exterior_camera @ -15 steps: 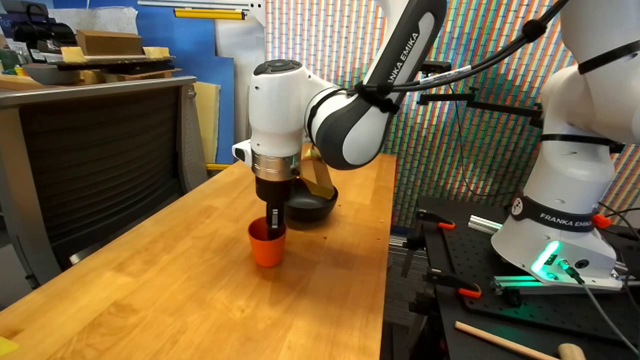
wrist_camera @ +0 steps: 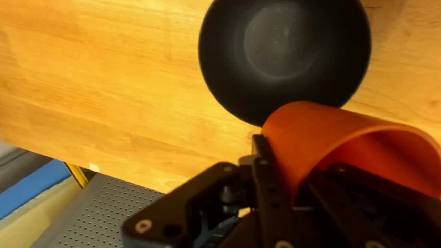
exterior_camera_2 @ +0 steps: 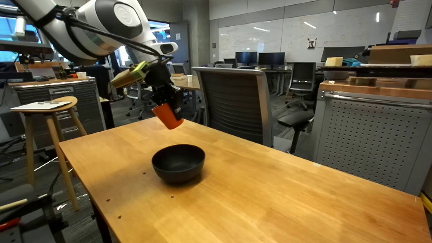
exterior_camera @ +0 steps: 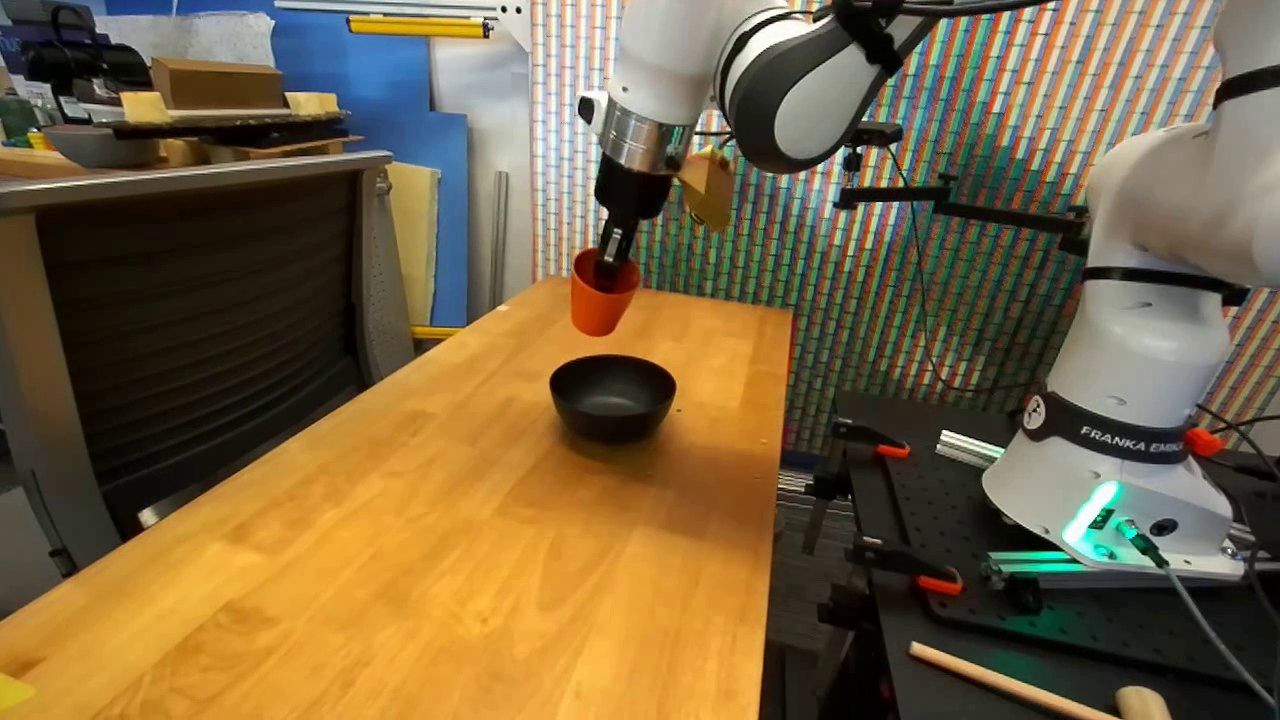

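Observation:
An orange cup [exterior_camera: 599,310] hangs in the air, tilted, with my gripper [exterior_camera: 615,254] shut on its wall. One finger is inside the cup and the other outside, as the wrist view shows. Below the cup a black bowl [exterior_camera: 613,400] stands upright on the wooden table. From above, the bowl [wrist_camera: 285,45] looks empty; the cup [wrist_camera: 318,132] covers a small part of its near rim. In the second exterior view the cup [exterior_camera_2: 166,116] is above and behind the bowl [exterior_camera_2: 178,162], clear of it. The inside of the cup is only partly visible.
The wooden table [exterior_camera: 480,552] is bare around the bowl, apart from small dark specks. An office chair [exterior_camera: 216,324] stands close along one long edge. The robot's base [exterior_camera: 1110,456] is on a separate black bench beyond the other edge.
The arm has lifted the orange cup up from near the table and carried it over to the bowl. The cup went from upright to tilted. The bowl has stayed put.

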